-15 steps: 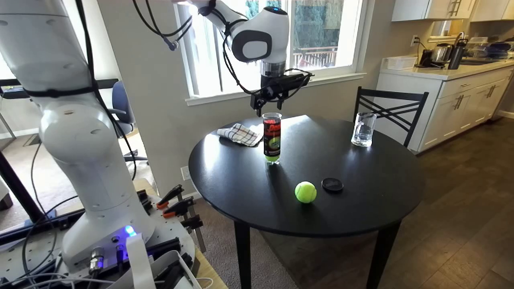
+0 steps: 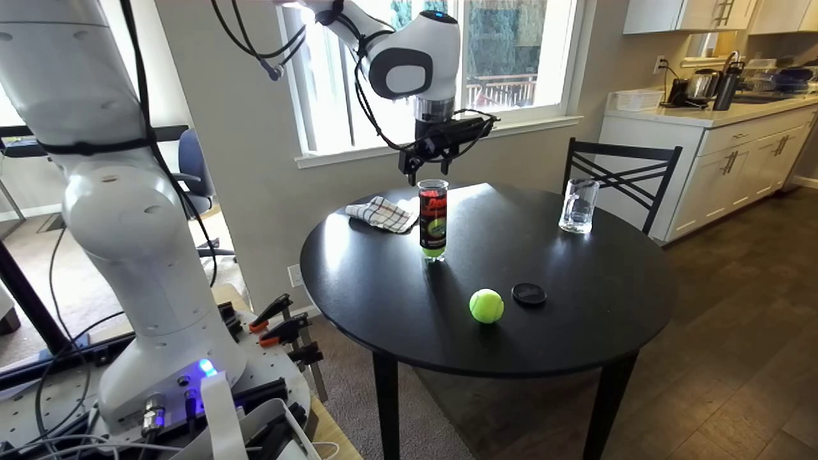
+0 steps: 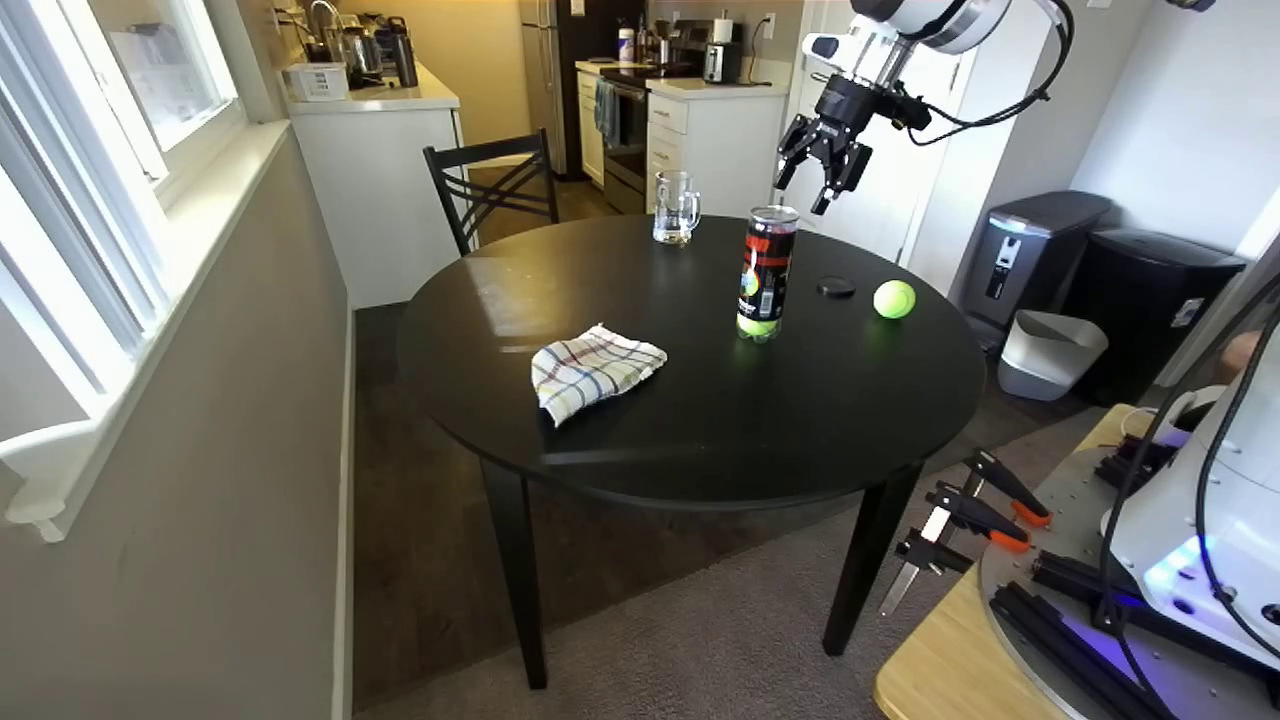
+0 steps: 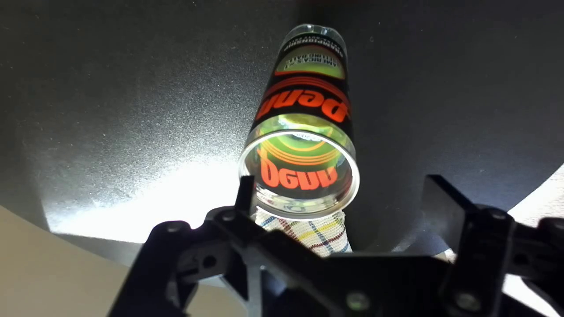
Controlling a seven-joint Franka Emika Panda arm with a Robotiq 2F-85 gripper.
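Upright on the black table stands a clear tennis ball can (image 2: 433, 222) with a black and red label, its top uncovered. A green tennis ball (image 2: 487, 306) rests nearer the front of exterior view 1, beside a round black lid (image 2: 529, 294). My gripper (image 2: 427, 175) is above the table close to the can's top. The wrist view shows its fingers (image 4: 447, 211) spread wide apart with nothing held. There, the can's open rim (image 4: 298, 214) appears near the left finger; I cannot tell how far apart in depth they are. Exterior view 2 also shows the gripper (image 3: 801, 194) open.
A checkered cloth (image 3: 591, 371) lies crumpled on the table (image 3: 696, 444), and a clear glass mug (image 3: 674, 208) stands at the far side. Behind the mug is a black chair (image 2: 625, 172). Bare tabletop surrounds the can on most sides.
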